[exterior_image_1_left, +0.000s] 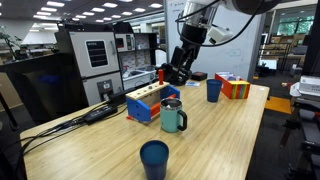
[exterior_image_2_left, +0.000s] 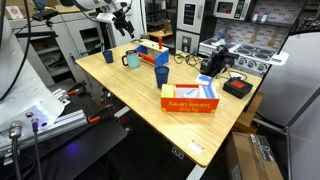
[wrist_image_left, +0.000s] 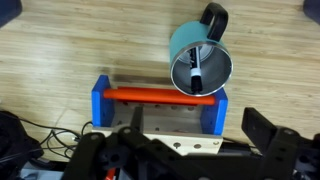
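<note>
My gripper stands open above the table, nothing between its fingers. In the wrist view the teal mug (wrist_image_left: 181, 47) lies ahead of the fingers, its dark handle facing the top edge. A dark, slim thing with a pale band (wrist_image_left: 195, 68) shows inside it. Next to the mug is a toy bench with blue ends and an orange bar (wrist_image_left: 160, 97), partly below the fingers. Exterior view 1 shows the gripper (exterior_image_1_left: 178, 74) higher than the mug (exterior_image_1_left: 171, 118) and close over the toy bench (exterior_image_1_left: 143, 106); the exact gap cannot be told.
One dark blue cup (exterior_image_1_left: 154, 160) stands near the front, another (exterior_image_1_left: 214, 90) farther back beside a red and yellow box (exterior_image_1_left: 236, 89). A black power strip (exterior_image_1_left: 102, 112) with cables lies along the left edge. Open table surface lies right of the mug.
</note>
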